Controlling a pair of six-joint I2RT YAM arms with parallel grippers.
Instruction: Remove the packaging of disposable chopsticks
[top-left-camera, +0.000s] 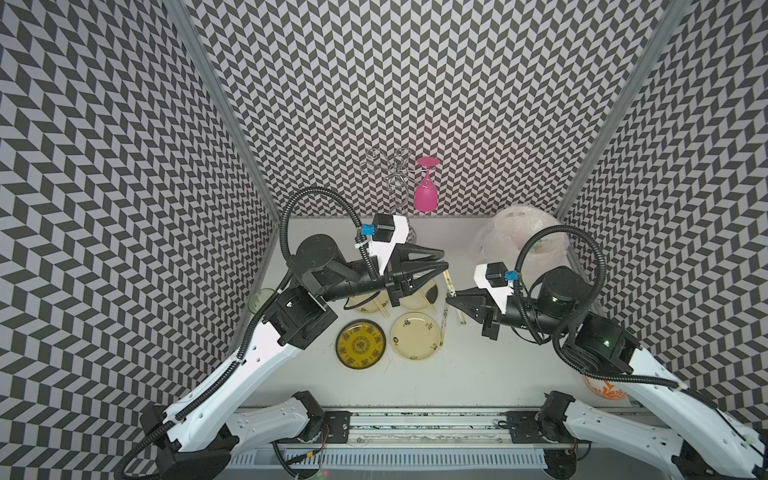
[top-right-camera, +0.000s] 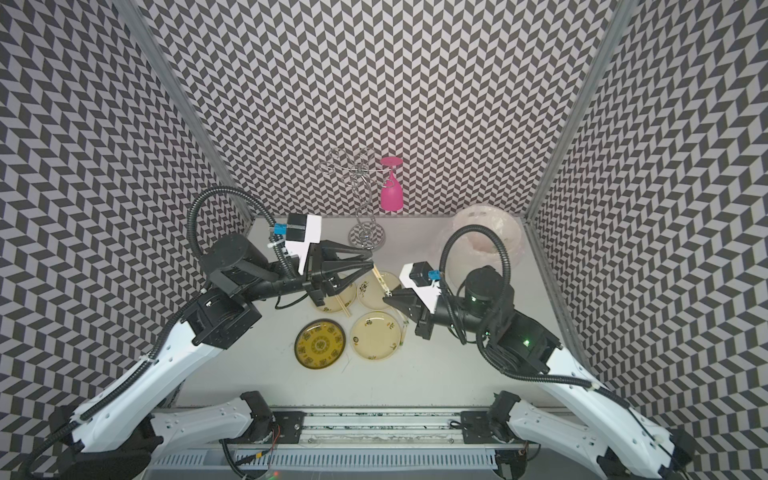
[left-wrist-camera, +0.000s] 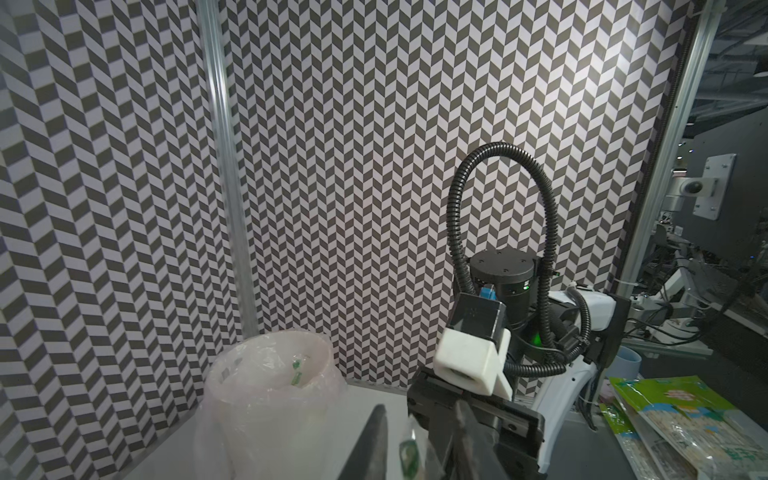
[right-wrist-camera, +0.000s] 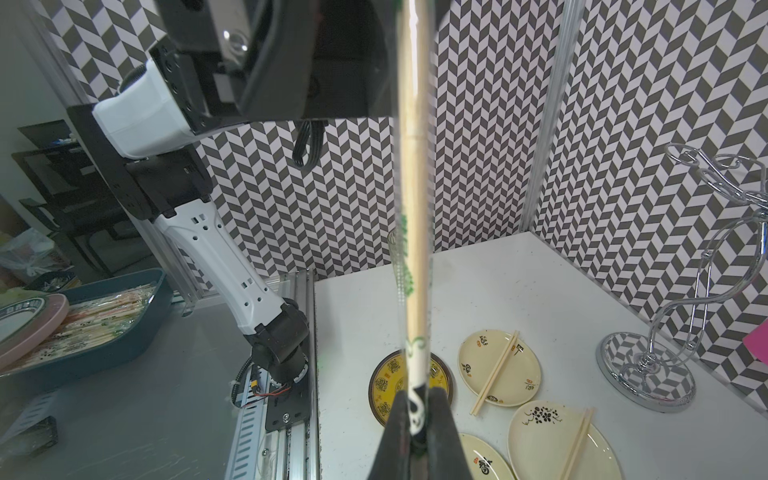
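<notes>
A wrapped pair of chopsticks (right-wrist-camera: 416, 176) in clear film with green print stands upright in the right wrist view. Its lower, dark-printed end sits between the tips of my right gripper, which is shut on it. From above, the packet (top-right-camera: 379, 278) spans the gap between both grippers, tilted. My left gripper (top-right-camera: 372, 259) is at its upper end, fingers parted. In the left wrist view, the packet's end (left-wrist-camera: 409, 457) shows between the left fingers, with space either side; contact cannot be made out.
Below lie a yellow plate (top-left-camera: 360, 344) and several cream plates (top-left-camera: 416, 336), two with bare chopsticks (right-wrist-camera: 497, 372) on them. A bag-lined bin (top-left-camera: 524, 240) stands back right. Behind are a wire rack (top-right-camera: 366, 232) and a pink goblet (top-right-camera: 391, 196). The front table is largely clear.
</notes>
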